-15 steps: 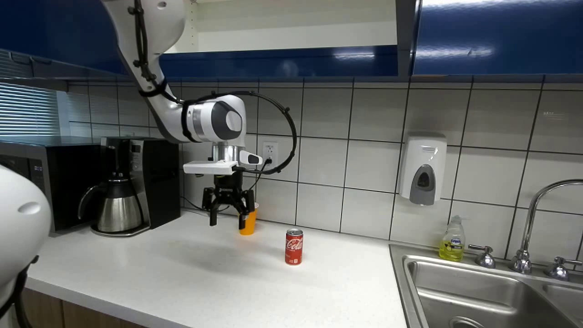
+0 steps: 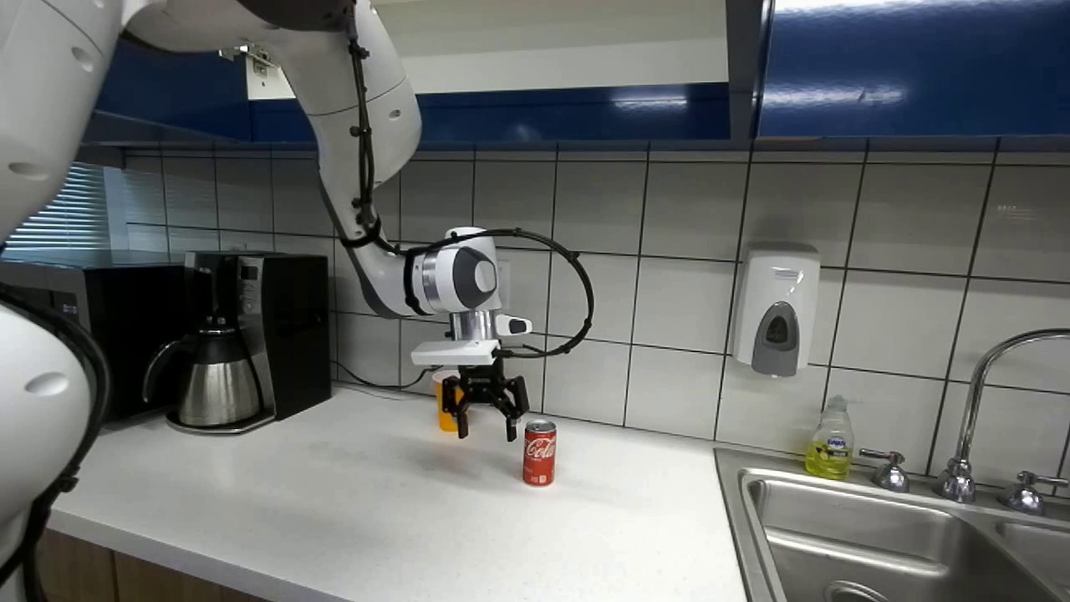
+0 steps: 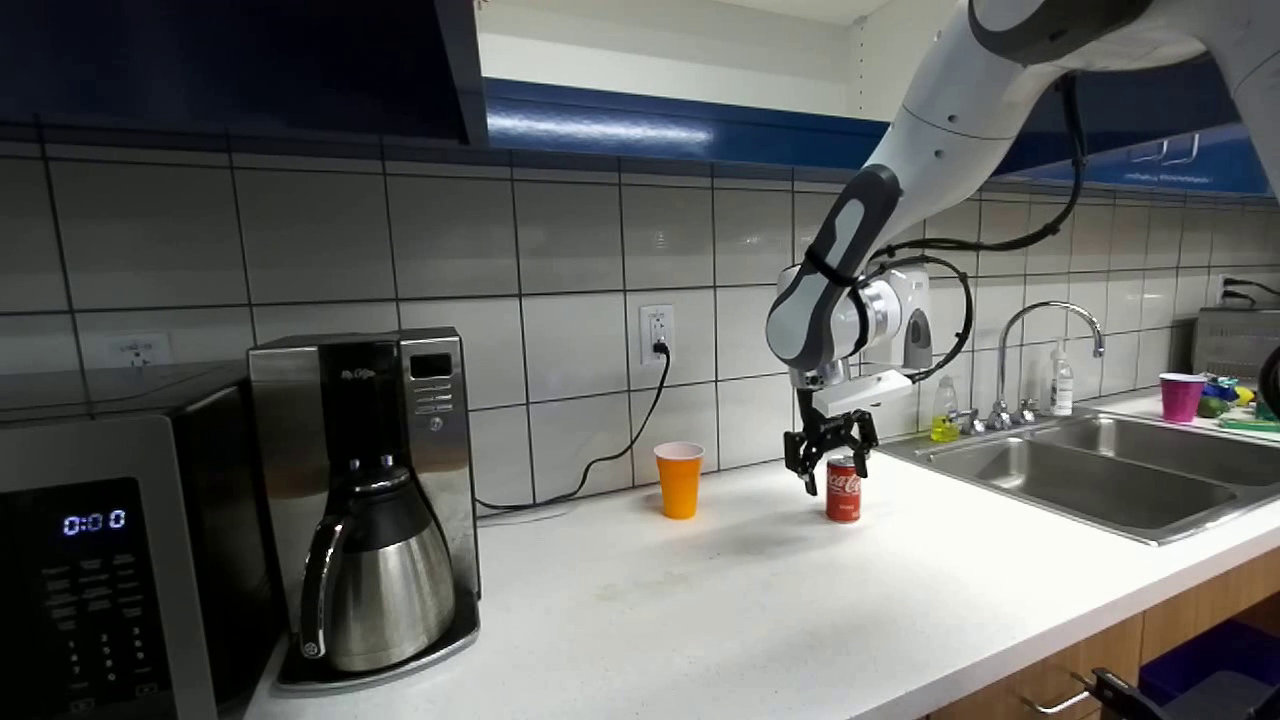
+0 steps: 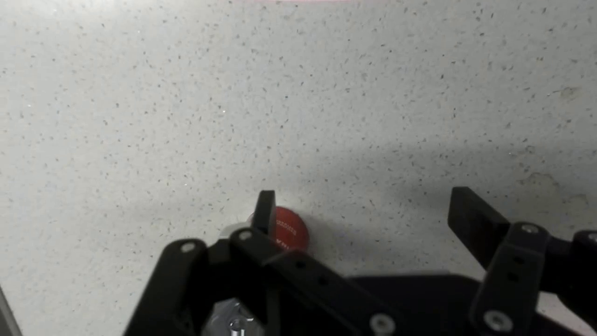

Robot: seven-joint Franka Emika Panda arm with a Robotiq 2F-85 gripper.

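A red Coca-Cola can (image 2: 538, 456) stands upright on the white counter (image 2: 401, 502). My gripper (image 2: 487, 431) is open, its fingers pointing down, with nothing between them. In exterior view 1 it hangs just left of the can; in exterior view 2 the can (image 3: 843, 494) shows partly behind one finger. From the wrist, the red can (image 4: 292, 228) appears low in the picture, mostly covered by the left finger (image 4: 264, 212). An orange cup (image 3: 679, 480) stands upright by the wall; in exterior view 1 the gripper partly hides it.
A coffee maker (image 3: 438, 396) and a microwave (image 3: 114, 564) occupy the left end. To the right is a steel sink (image 2: 853, 532), with a yellow soap bottle (image 2: 830, 441) at its back edge. The counter's front stretch is bare.
In exterior view 1 my gripper has moved right and slightly lower, toward the can, passing across the cup. It stays open. Can and cup stand where they were.
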